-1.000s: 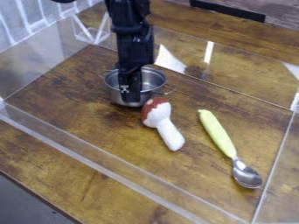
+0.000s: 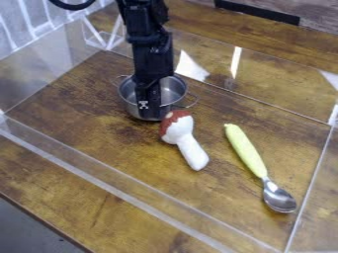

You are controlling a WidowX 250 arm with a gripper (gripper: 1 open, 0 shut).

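Note:
A black gripper (image 2: 148, 91) points down into a metal bowl (image 2: 175, 92) near the middle of the camera view, its lower parts over and inside the bowl. Whether its fingers are apart or together is hard to make out. Just below and right of the bowl lies a white-handled object with a red head (image 2: 185, 138). Farther right lies a spoon with a pale yellow handle (image 2: 246, 151), its metal end toward the bottom right.
The wooden table (image 2: 93, 158) is clear to the left and in front of the bowl. Clear panels edge the work area, and bare wood shows at the back right.
The gripper has shifted slightly within the bowl area. The red-and-white object and the spoon have not moved.

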